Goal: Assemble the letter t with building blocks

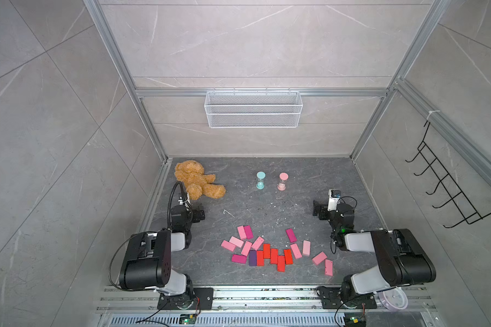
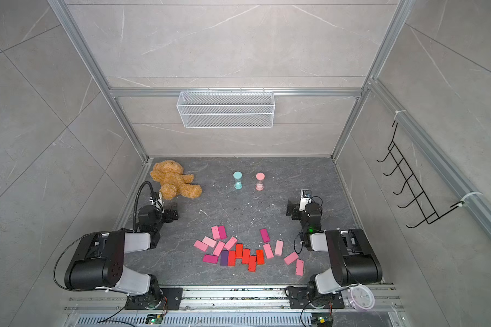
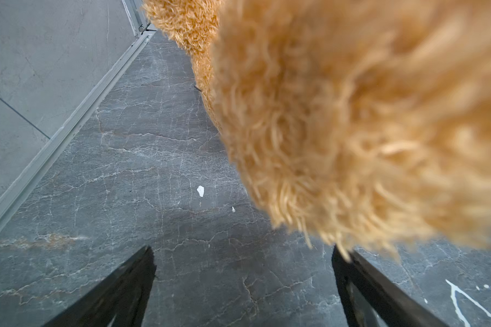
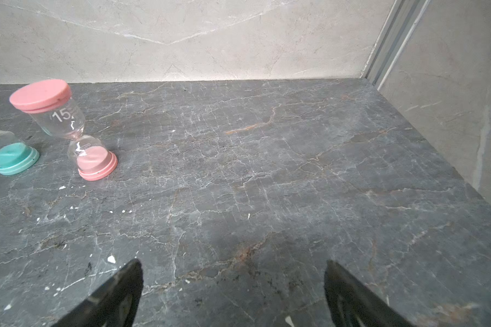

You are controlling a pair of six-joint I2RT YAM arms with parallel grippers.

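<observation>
Building blocks lie loose across the front middle of the dark table, clear of both grippers. Among them are several red blocks (image 1: 274,256), a purple block (image 1: 252,258), several pink blocks (image 1: 236,241) and several magenta ones, including a lone magenta block (image 1: 291,235). Two pink blocks lie apart at the right. At the table's left side my left gripper is open, only bare table showing between its fingers. My right gripper, also open and empty, stands over the right side.
A brown teddy bear (image 1: 193,178) lies at the back left, very close to the left wrist camera. Two hourglasses, a teal hourglass (image 1: 260,180) and a pink hourglass (image 4: 65,125), stand at the back. The centre of the table is mostly free.
</observation>
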